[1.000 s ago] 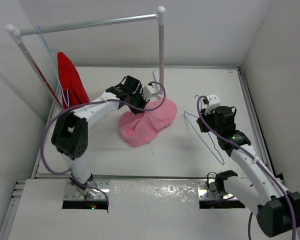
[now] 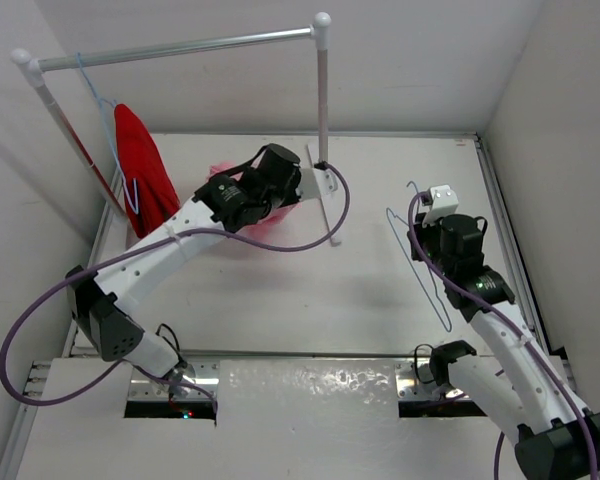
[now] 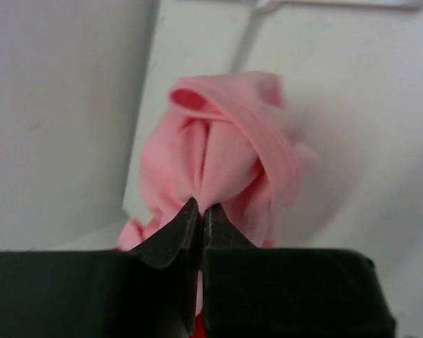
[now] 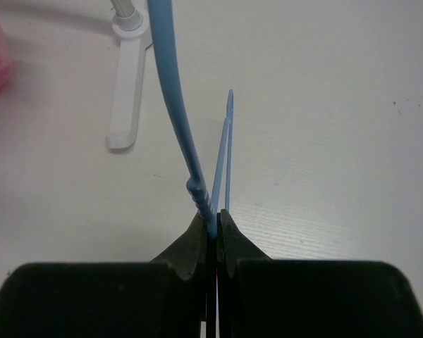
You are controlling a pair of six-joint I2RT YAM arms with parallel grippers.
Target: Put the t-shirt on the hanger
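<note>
The pink t-shirt [image 2: 272, 222] shows only in part in the top view, mostly hidden behind my left arm. In the left wrist view a bunched fold of this t-shirt [image 3: 218, 151] rises from between the fingertips, so my left gripper is shut on it. My right gripper is shut on the thin blue hanger [image 4: 175, 98], whose bars run up and away from the fingers. From above, the hanger [image 2: 418, 279] stands beside the right gripper with no cloth on it. A clear gap separates shirt and hanger.
A metal rack's rail [image 2: 180, 48] crosses the upper left. From it hangs a red garment [image 2: 143, 170] on another blue hanger [image 2: 110, 130]. The rack's white foot [image 4: 127, 95] stands between the arms. The table's front middle [image 2: 300, 315] is clear.
About a second ago the shirt spread out further to the right, nearer the right gripper and hanger. Now it is back left behind the left arm. The right arm shifted slightly right earlier.
</note>
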